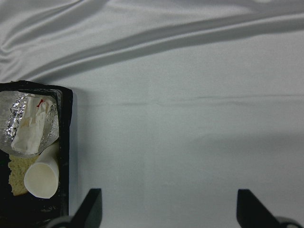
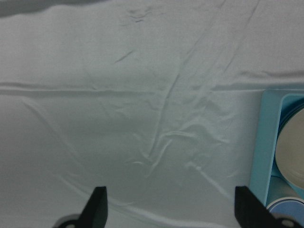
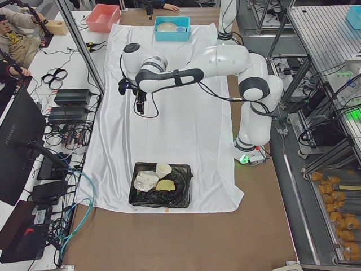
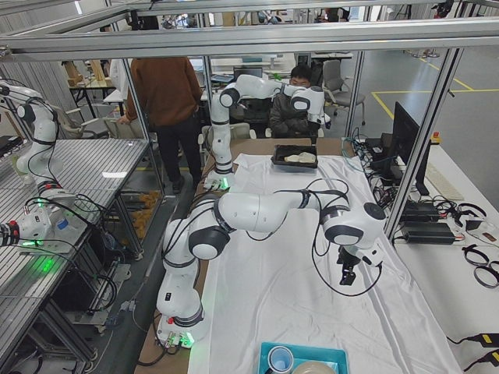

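A black lined tray (image 3: 182, 186) at the near end of the white cloth in the camera left view holds a white cup (image 1: 42, 178), a yellow sponge-like piece (image 3: 166, 185) and crumpled foil with white paper (image 1: 29, 124). A blue bin (image 3: 173, 35) at the other end holds a cream round dish (image 2: 292, 147) and a blue-topped cup (image 2: 287, 209). My left gripper hangs above the cloth beside the black tray, open and empty. My right gripper is open and empty over the cloth beside the blue bin.
The middle of the white cloth (image 3: 169, 130) is clear. A side table with cables, devices and a monitor (image 3: 17, 152) runs along one side; a pink bin (image 3: 103, 17) stands at its end. Metal frame posts border the workspace.
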